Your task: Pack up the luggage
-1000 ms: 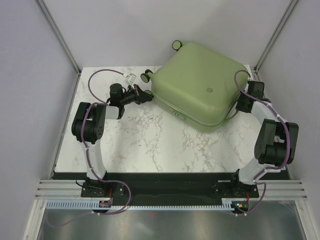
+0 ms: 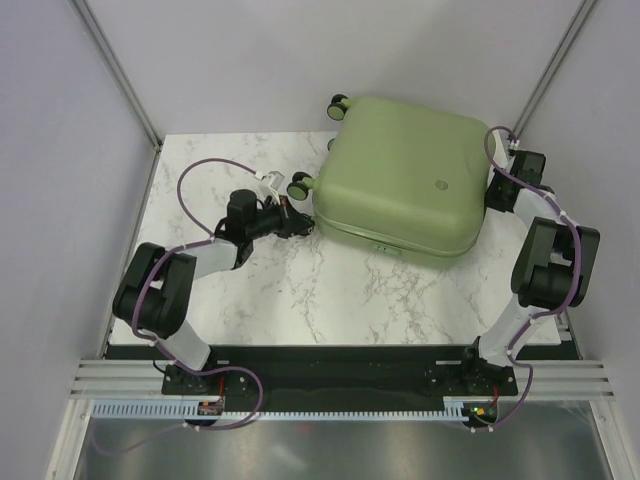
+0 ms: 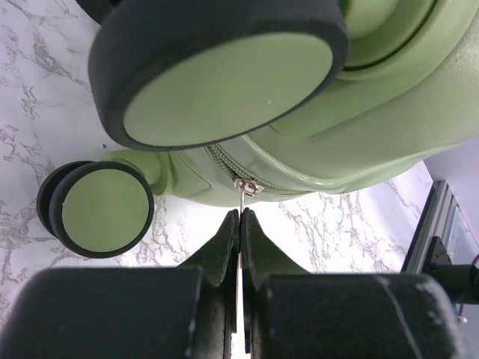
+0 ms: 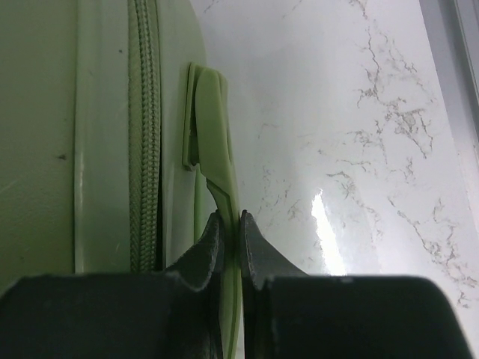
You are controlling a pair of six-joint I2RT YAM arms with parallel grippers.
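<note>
A closed green suitcase (image 2: 400,170) lies at the back right of the table, wheels to the left. At its near left corner my left gripper is shut on a metal zipper pull (image 3: 247,185), just below a large wheel (image 3: 224,86). At the right side my right gripper has its fingers around a green strap (image 4: 213,127) beside the zipper (image 4: 145,134); how tightly they close on it is hard to tell.
Marble table (image 2: 220,310) is clear in front of the suitcase and at the left. Walls stand close at the back and right.
The suitcase has shifted right and toward the front, turning slightly. Both grippers moved with it, the left toward the front and right, the right slightly outward.
</note>
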